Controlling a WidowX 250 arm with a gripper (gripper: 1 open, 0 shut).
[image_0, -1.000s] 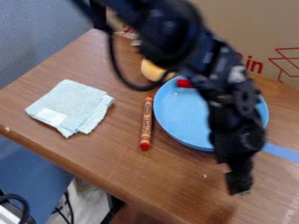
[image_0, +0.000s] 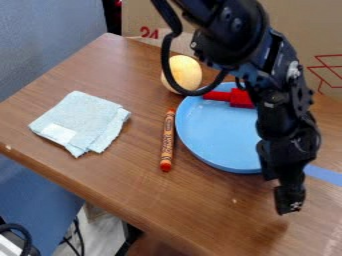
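My gripper (image_0: 290, 197) hangs low over the wooden table at the right front, just off the front right of the blue plate (image_0: 214, 135); I cannot tell whether it is open or shut. A red object (image_0: 230, 97) lies on the back of the plate, partly hidden by my arm. An orange marker (image_0: 168, 140) lies left of the plate. A round pale-yellow object (image_0: 183, 70) sits behind it. A folded light-blue cloth (image_0: 80, 123) lies on the left of the table.
A cardboard box (image_0: 321, 50) stands at the back. A blue tape strip (image_0: 327, 174) runs at the right. The front middle of the table (image_0: 147, 200) is clear. Cables hang beyond the left front edge.
My arm has swung right, toward the table's right side, uncovering more of the pale-yellow object. The things on the table appear unmoved.
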